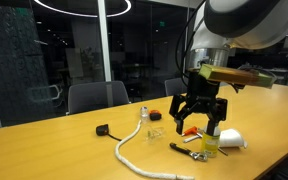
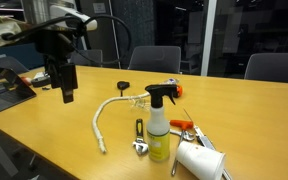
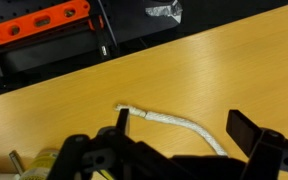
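My gripper [image 1: 196, 128] hangs above the table, its fingers apart and empty. In the wrist view the two fingers [image 3: 123, 122] stand wide of each other over a white rope [image 3: 174, 119], which lies below on the wood. Exterior view 2 shows that rope [image 2: 97, 122] curving across the table, with my gripper [image 2: 66, 84] up at the left, clear of everything. A spray bottle [image 2: 158, 130] with a black head and yellow contents stands upright. Beside it are an adjustable wrench [image 2: 140, 139], a red-handled tool [image 2: 181, 124] and a white cup [image 2: 199, 160] on its side.
A black object [image 1: 106, 131] and a small clear item [image 1: 155, 134] lie on the table [image 1: 54, 150]. Its left part is largely bare. Chairs [image 1: 88, 97] line the far edge. A dark surface with an orange part [image 3: 41, 22] borders the table in the wrist view.
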